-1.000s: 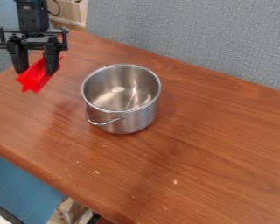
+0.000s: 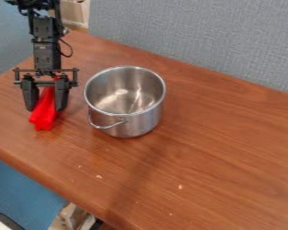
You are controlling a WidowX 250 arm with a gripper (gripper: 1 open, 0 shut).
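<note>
My gripper [image 2: 46,90] is low at the left of the table, shut on a red object [image 2: 44,117], which looks elongated and appears to rest on or just at the tabletop. Just to its right stands a steel pot [image 2: 140,112] with a wire handle on its near side. The pot's inside looks empty. The upper part of the red object is partly hidden by the fingers.
The wooden table [image 2: 230,171] is clear to the right of and in front of the pot. A grey wall [image 2: 207,36] runs behind it. The table's left edge lies a short way from my gripper, with blue floor beyond.
Since a second ago my gripper has come down and slightly right with the red object, toward the tabletop beside the pot.
</note>
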